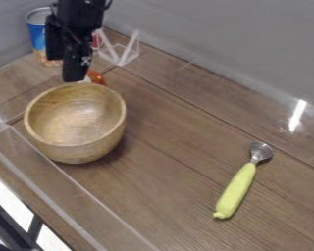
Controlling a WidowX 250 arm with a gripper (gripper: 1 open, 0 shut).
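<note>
My dark gripper (75, 61) is at the upper left, its fingers spread open above the back part of a round wooden bowl (75, 132). The bowl looks empty. Just behind the bowl, partly hidden by it and by the gripper, is a small orange-red object (95, 77). A blue can (39, 22) stands at the back left, partly covered by the gripper.
A utensil with a pale yellow-green handle (235, 191) and metal head lies at the right. A clear plastic piece (121, 49) stands against the back wall. The middle and back right of the wooden top are clear.
</note>
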